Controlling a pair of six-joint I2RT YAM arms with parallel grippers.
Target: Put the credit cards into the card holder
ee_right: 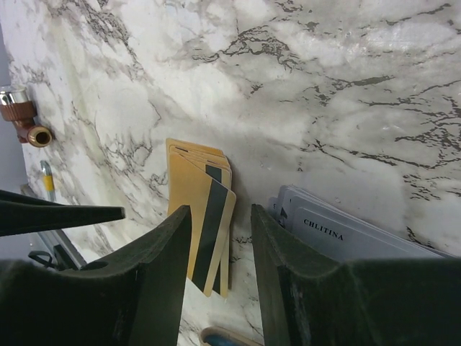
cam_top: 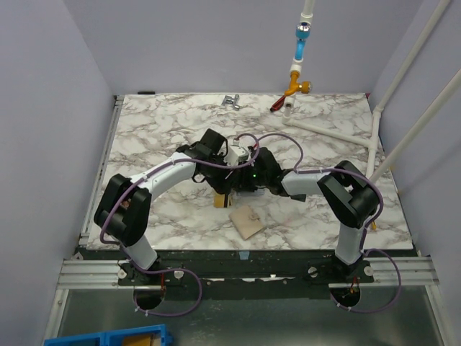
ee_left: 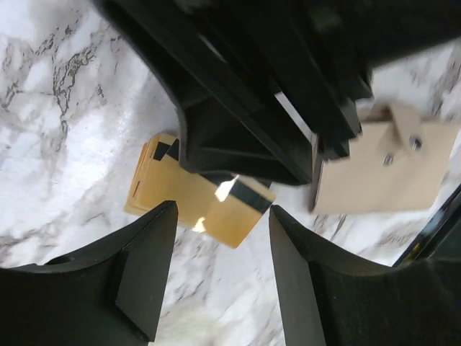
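A fanned stack of gold cards with dark stripes (cam_top: 222, 200) lies on the marble table; it shows as gold cards (ee_left: 194, 191) in the left wrist view and gold cards in the right. Grey cards marked CHLITINA (ee_right: 353, 227) lie to the right of them, partly behind a right finger. The beige card holder (cam_top: 247, 222) rests nearer the front edge; its snaps show on the holder (ee_left: 389, 162). My left gripper is open above the gold stack, nothing between its fingers. My right gripper is also open and empty, close by.
Both arms meet over the middle, and the right gripper's dark body (ee_left: 252, 79) crosses close above the left one. White pipes (cam_top: 331, 133) stand at the right with an orange valve (cam_top: 294, 85). Small metal parts (cam_top: 231, 101) lie at the back. Bare marble (cam_top: 162, 119) stretches back left.
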